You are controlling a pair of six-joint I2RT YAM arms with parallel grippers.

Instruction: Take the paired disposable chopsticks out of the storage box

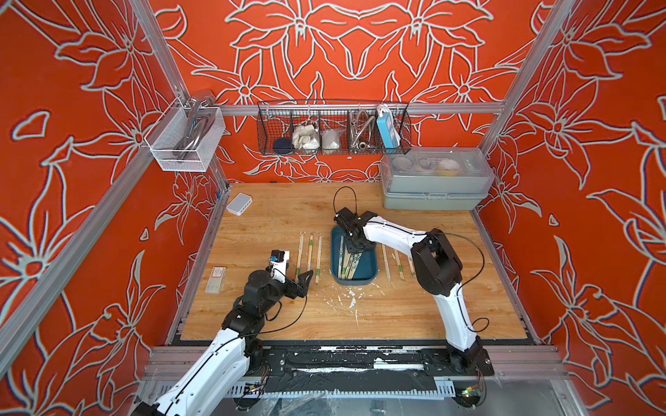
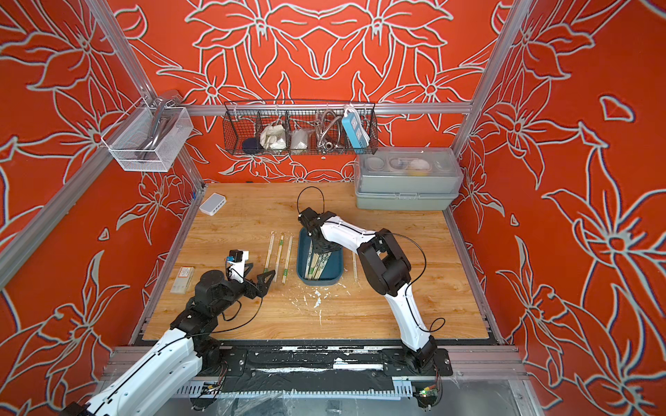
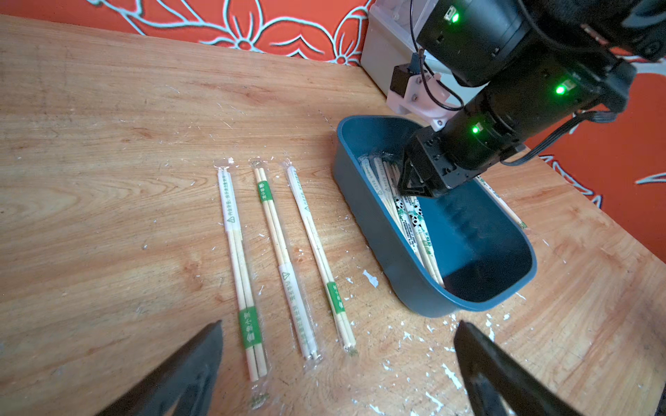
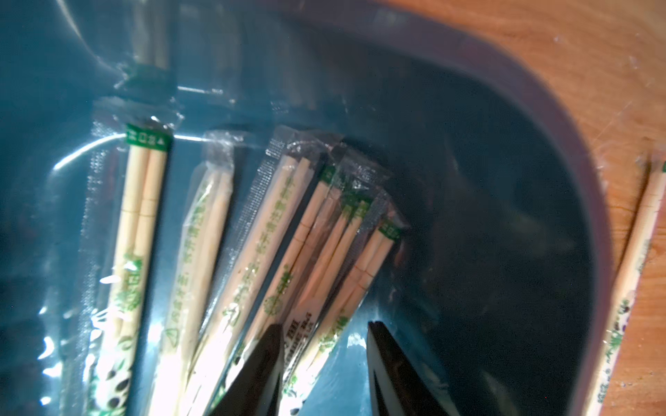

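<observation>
The blue storage box point(image 3: 478, 302) holds several wrapped chopstick pairs, lying side by side toward its left. Inside it, my right gripper stands part open over the bundle; the rightmost pair point(image 4: 347, 294) runs down into the gap between its fingers, not visibly gripped. Another wrapped pair point(image 4: 138, 201) lies apart at the left in the right wrist view. On the table left of the box lie three wrapped pairs point(image 3: 239, 270), roughly parallel. My left gripper is open with nothing between its fingers, near the lower ends of those pairs.
More wrapped pairs point(image 1: 386, 263) lie right of the box, partly under the right arm. White scraps point(image 1: 352, 302) litter the table in front of the box. A lidded case point(image 1: 437, 183) stands at the back right. Open table lies behind the left pairs.
</observation>
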